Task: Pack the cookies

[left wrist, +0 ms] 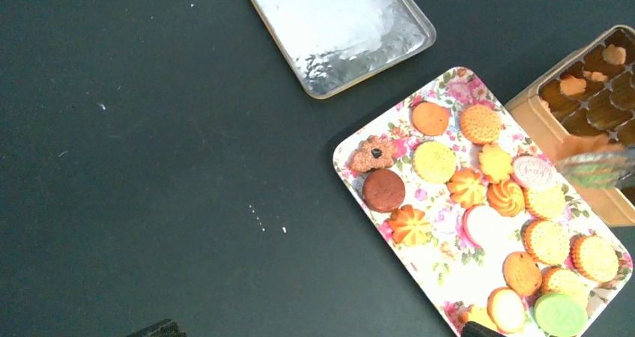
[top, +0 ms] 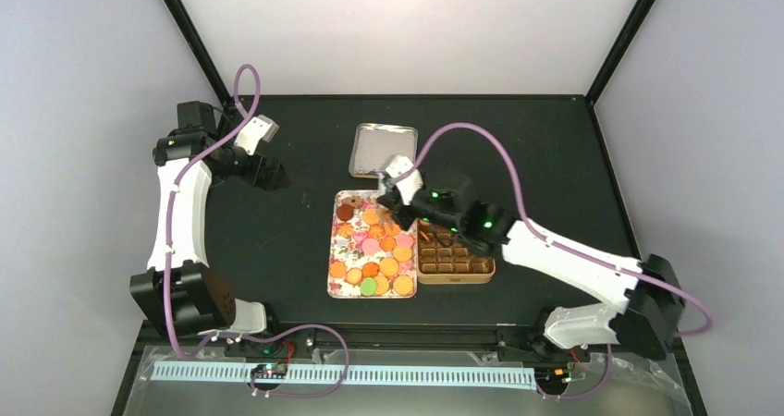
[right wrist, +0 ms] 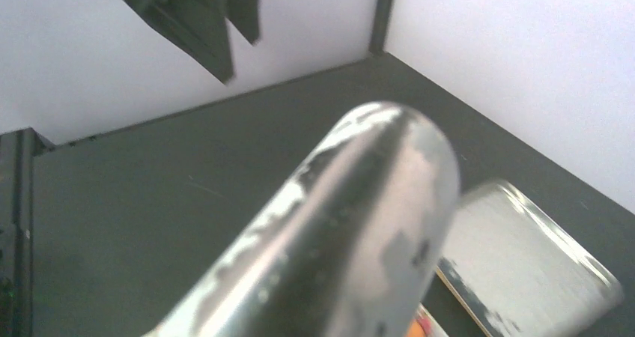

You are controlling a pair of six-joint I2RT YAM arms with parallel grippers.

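Note:
Many cookies lie on a flowered tray [top: 338,250], among them a dark brown one [left wrist: 383,190] and a green one [left wrist: 560,314]. Beside it stands a tan box [top: 455,278] with brown compartments, several holding orange cookies [left wrist: 573,86]. My left gripper [top: 277,177] hangs open and empty over the left of the table, away from the tray. Over the tray's right edge is my right gripper [top: 392,211], its fingertips hidden from above. A shiny rounded metal piece [right wrist: 359,225] blocks much of the right wrist view; whether these fingers hold anything is unclear.
An empty silver tray [top: 385,145] lies behind the flowered tray. Dark table surface is bare on the left and at the back right. The right arm [top: 569,261] passes over part of the box.

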